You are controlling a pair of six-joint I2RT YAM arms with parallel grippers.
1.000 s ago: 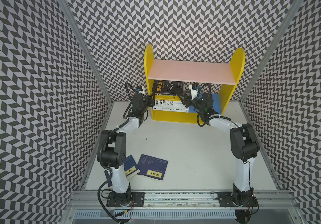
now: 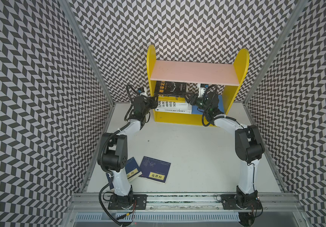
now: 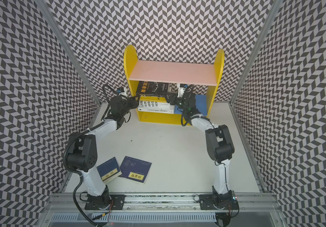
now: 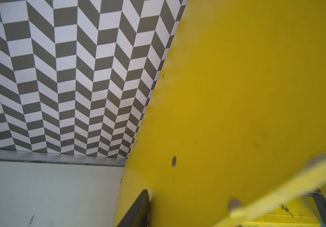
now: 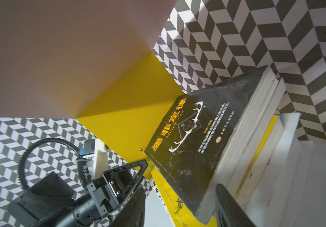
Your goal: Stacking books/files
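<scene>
A black book point(image 5: 197, 132) with yellow lettering lies on top of a stack inside the yellow shelf, under the pink board. Beneath it are a yellow book point(image 2: 178, 99) and thick white books point(image 2: 174, 107). My right gripper point(image 2: 188, 99) stands at the stack's right end. In the right wrist view its fingers point(image 5: 229, 208) are apart, close to the black book's near corner; no firm hold shows. My left gripper point(image 2: 154, 102) is at the shelf's left side panel point(image 4: 246, 94). One of its fingers point(image 4: 137, 211) shows outside the panel; the other cannot be made out.
Two dark blue books, one point(image 2: 155, 169) flat and another point(image 2: 132, 168) partly behind the left arm, lie at the table's front left. The shelf's blue board point(image 3: 200, 104) shows right of the stack. The pink board point(image 2: 195, 71) overhangs the grippers. The table's middle is clear.
My right gripper has moved slightly right by the stack's right end, its wrist turning a little. The left arm and the books look unchanged.
</scene>
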